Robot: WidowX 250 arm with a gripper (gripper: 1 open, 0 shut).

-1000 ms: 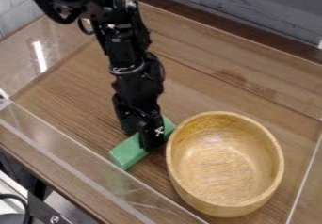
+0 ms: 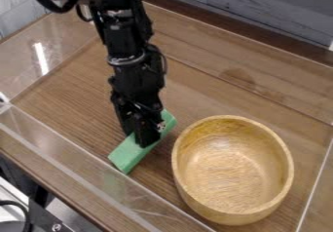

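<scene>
My black gripper (image 2: 140,127) reaches down from the top left onto a green rectangular object (image 2: 132,152) lying on the wooden surface near the front. It is shut on the upper right part of that green object, whose lower left end is uncovered. The fingertips are dark and partly hard to make out.
A yellow oval bowl (image 2: 232,168) sits just right of the green object. The wooden board (image 2: 235,60) is clear behind it and to the left. Clear plastic edging and a black cable run along the front left.
The arm and gripper have shifted slightly up and left, exposing more of the space beside the bowl. The green object has moved a little left with them.
</scene>
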